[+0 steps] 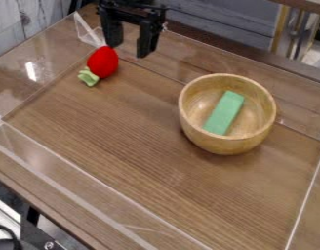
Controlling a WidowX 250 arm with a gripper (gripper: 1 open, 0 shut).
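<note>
My black gripper (124, 41) hangs at the top of the view, open, above and to the right of a red strawberry-like object (102, 61) with a pale green top lying on the brown table. A green block (222, 113) lies inside a tan bowl (228, 134) on the right.
The wooden table (137, 181) is mostly clear across its lower half and middle. Its edges show at the top and at the left. The bowl takes up the right middle.
</note>
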